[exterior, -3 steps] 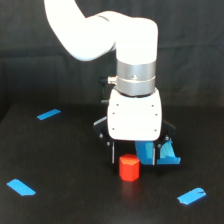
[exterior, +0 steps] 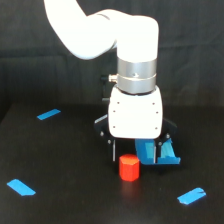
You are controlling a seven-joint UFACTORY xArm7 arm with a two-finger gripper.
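A white robot arm reaches down from the top, its gripper [exterior: 134, 150] hanging over a red hexagonal block [exterior: 129, 170] with its fingers apart. The block sits on the black table just below the gripper. Behind it, partly hidden by the gripper, is a blue object [exterior: 167, 158], seemingly a triangular or angular piece. Nothing is clearly held between the fingers.
Blue tape strips lie on the table [exterior: 70, 160] at the back left [exterior: 49, 114], front left [exterior: 21, 187] and front right [exterior: 191, 196]. The left half of the table is otherwise clear, with a dark backdrop behind.
The gripper has shifted very slightly; the red block and blue object look the same.
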